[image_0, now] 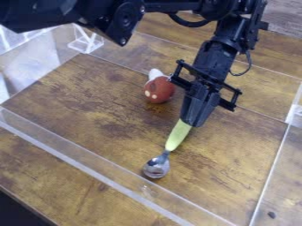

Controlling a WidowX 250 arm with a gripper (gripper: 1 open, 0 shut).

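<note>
A spoon with a pale yellow-green handle (177, 135) and a shiny metal bowl (157, 167) lies on the wooden table, pointing toward the front. My gripper (193, 115) is low over the far end of the handle and covers it. Its fingertips are close together; whether they touch the handle is unclear. Behind and left of it sits a red round object (160, 90) with a white part at its back.
The wooden table (83, 106) is bare at left and at front. Clear plastic strips run along the left, front and right edges.
</note>
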